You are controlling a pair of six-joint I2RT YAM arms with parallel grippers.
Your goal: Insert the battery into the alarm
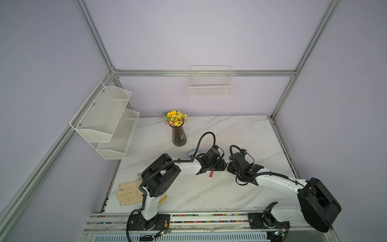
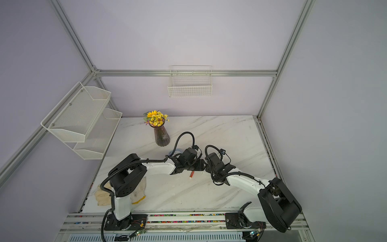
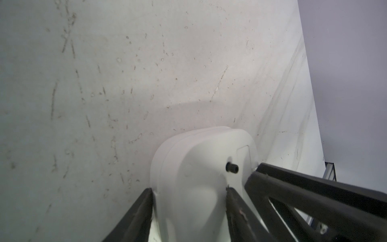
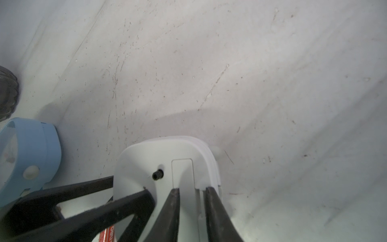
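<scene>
A white alarm (image 3: 189, 173) (image 4: 137, 161) lies on the table between my grippers, a small screw post and a narrow rectangular panel on its face. My left gripper has its fingertips around the alarm's rounded body, apparently part open; contact is unclear. My right gripper is shut at the edge of that panel, with nothing clear between its fingertips. A red battery (image 1: 210, 174) lies on the table below the grippers in the top views, partly visible in the right wrist view.
A light blue device (image 4: 32, 153) sits left of the alarm. A flower vase (image 1: 179, 135) stands behind, gloves (image 1: 129, 192) lie at the front left, and a wire shelf (image 1: 104, 121) hangs on the left. The back right of the table is clear.
</scene>
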